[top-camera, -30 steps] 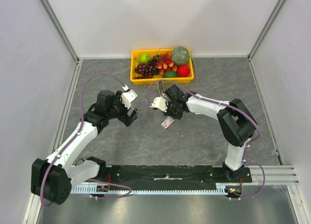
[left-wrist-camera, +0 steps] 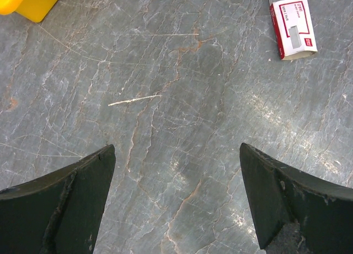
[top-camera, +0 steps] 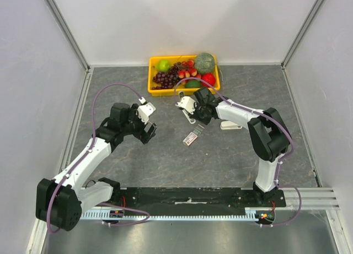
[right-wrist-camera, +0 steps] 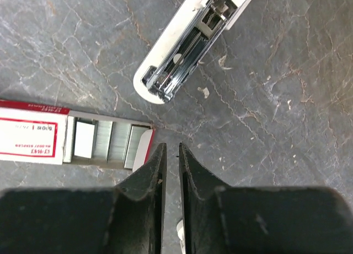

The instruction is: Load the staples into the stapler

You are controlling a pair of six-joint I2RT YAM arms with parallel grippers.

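Note:
The staple box (right-wrist-camera: pixel 30 135) lies with its tray slid out, rows of staples (right-wrist-camera: pixel 113 142) inside; the top view shows it at mid-table. Above it in the right wrist view is the white stapler (right-wrist-camera: pixel 160 64), its metal magazine exposed. My right gripper hangs just right of the tray, fingertips close together with only a narrow gap and nothing visible between them. My left gripper stands open and empty over bare table, to the left of the box.
A yellow bin (top-camera: pixel 153 88) of fruit stands at the back. A white object (top-camera: pixel 230 125) lies right of centre, under the right arm. The front and left of the table are clear.
My right gripper has moved back and slightly to the right, uncovering more of the staple box and stapler in the top view. The left arm has not moved.

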